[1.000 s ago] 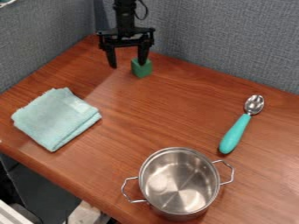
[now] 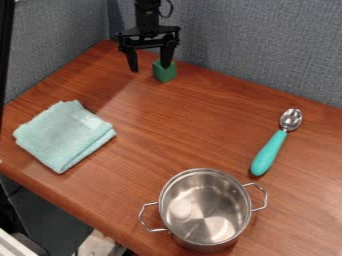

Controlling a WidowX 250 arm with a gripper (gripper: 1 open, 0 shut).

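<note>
My black gripper (image 2: 150,58) is at the back centre, held low over the wooden table, its fingers spread open. A small green block (image 2: 164,72) stands at its right finger, partly behind it; I cannot tell whether they touch.
A folded light-blue cloth (image 2: 63,135) lies at the left. A turquoise-handled spoon (image 2: 270,152) lies at the right, and a steel pot (image 2: 205,208) stands at the front right. The middle of the wooden table (image 2: 160,130) is clear, with grey walls behind.
My gripper has shifted slightly to the right and up over the last second. The green block has shifted slightly to the back and right; the other objects look unmoved.
</note>
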